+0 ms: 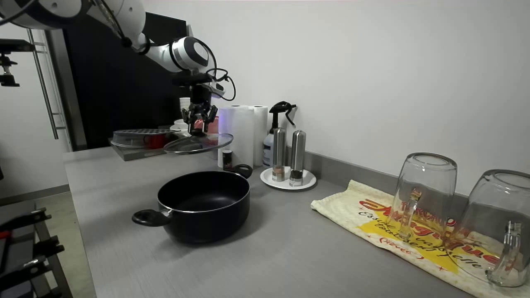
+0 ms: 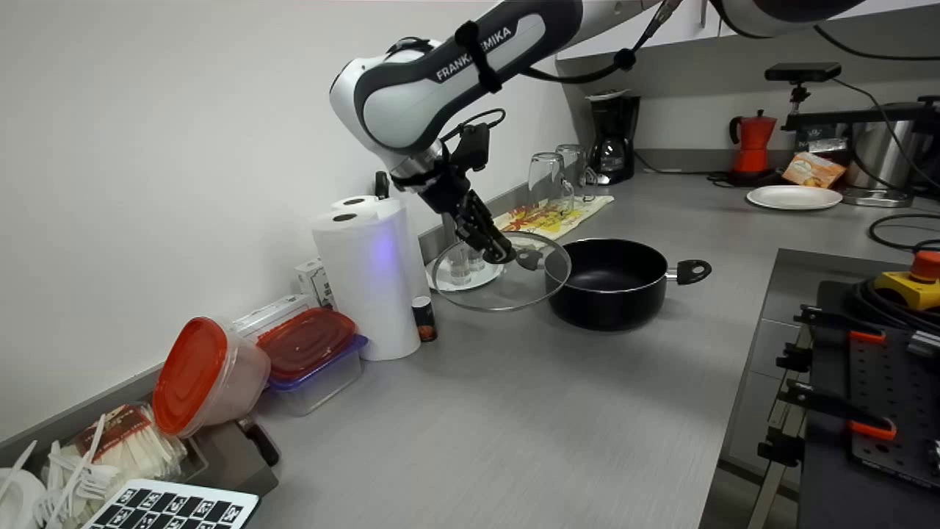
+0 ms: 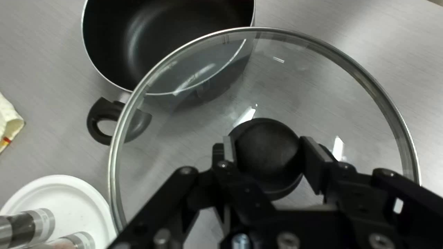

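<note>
A round glass lid (image 1: pixel 213 142) with a metal rim hangs in the air, slightly tilted. My gripper is shut on its black knob (image 3: pixel 265 145), one finger on each side. Below and beyond the lid stands a black two-handled pot (image 1: pixel 206 218), uncovered and empty on the counter. In the wrist view the lid (image 3: pixel 353 112) overlaps only part of the pot (image 3: pixel 137 45) and one of its handles. From one side, the lid (image 2: pixel 476 295) appears left of the pot (image 2: pixel 608 308), above its rim.
A white plate (image 1: pixel 311 183) with two grinders and white paper rolls (image 1: pixel 238 134) stand by the wall. Upturned glass mugs (image 1: pixel 422 198) rest on a printed cloth (image 1: pixel 343 201). Plastic containers (image 2: pixel 304 344) sit farther along. Much of the grey counter (image 2: pixel 529 423) is bare.
</note>
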